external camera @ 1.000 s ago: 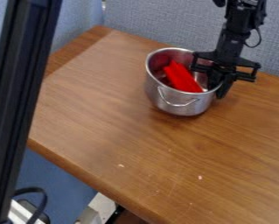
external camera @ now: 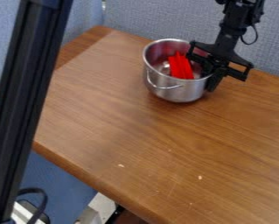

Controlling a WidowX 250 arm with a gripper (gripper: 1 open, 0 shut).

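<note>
A steel pot [external camera: 165, 86] with a wire handle stands on the wooden table [external camera: 142, 157] near its back. Inside it lies a red object [external camera: 180, 66]. My black gripper [external camera: 202, 66] is at the pot's right rim, reaching partly over and into it beside the red object; whether its fingers are open or shut, or on the rim, I cannot tell.
A dark vertical post [external camera: 19, 87] fills the left foreground, with a cable below. Grey padded walls stand behind the table. The table's front, middle and right are clear.
The pot and gripper have shifted slightly up and to the left, toward the back of the table. The red object's visible part is smaller.
</note>
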